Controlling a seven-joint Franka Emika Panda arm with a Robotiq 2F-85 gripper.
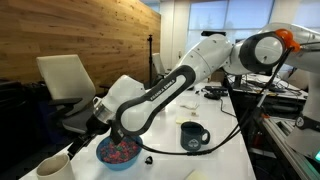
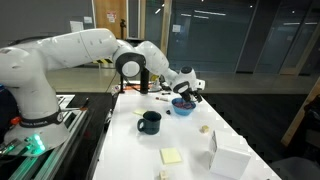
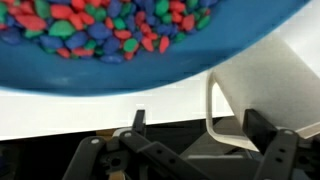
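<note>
A blue bowl full of small red, blue and green pieces sits on the white table. To its left in exterior view 1 is a white cup; in the wrist view this pale cup fills the right side. My gripper stands open over the table edge, beside the bowl. One finger overlaps the cup's side in the wrist view; whether they touch I cannot tell. The other finger has only table behind it. Nothing is gripped.
A dark mug stands on the table to the right of the bowl. A yellow square note and a white box lie farther along. Beyond the table's edge is a grey office chair.
</note>
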